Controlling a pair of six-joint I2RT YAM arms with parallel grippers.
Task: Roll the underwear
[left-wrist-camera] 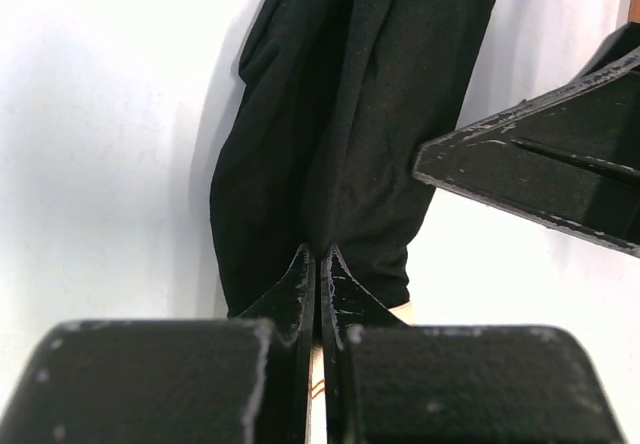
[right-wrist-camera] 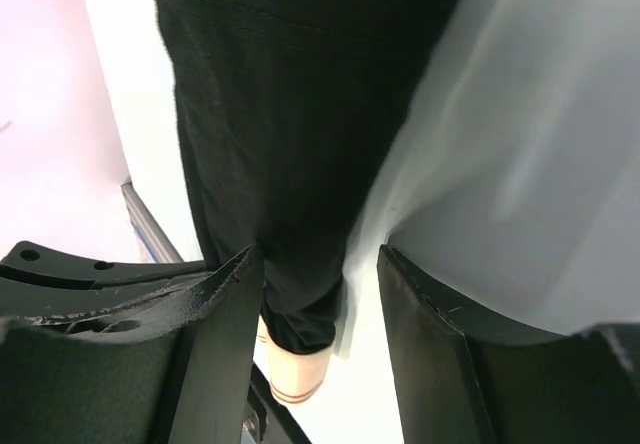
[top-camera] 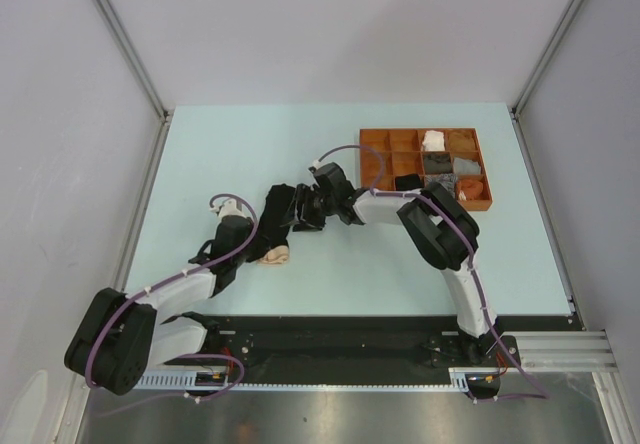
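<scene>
The black underwear [top-camera: 278,204] lies as a long narrow strip left of the table's middle, its beige end [top-camera: 275,255] toward the front. A raised fold of the black cloth [left-wrist-camera: 275,194] runs down to the meeting fingertips of my left gripper, which is shut on it near the beige end. From the right side, my right gripper stands over the strip's edge with its fingers apart. Cloth shows below and between those fingers, not clamped. One dark right finger [left-wrist-camera: 530,154] reaches in beside the cloth in the left wrist view.
A wooden compartment box [top-camera: 388,136] with several folded cloths stands at the back right. Bare white table lies in front of the box and to the far left. Both grippers are close together over the cloth.
</scene>
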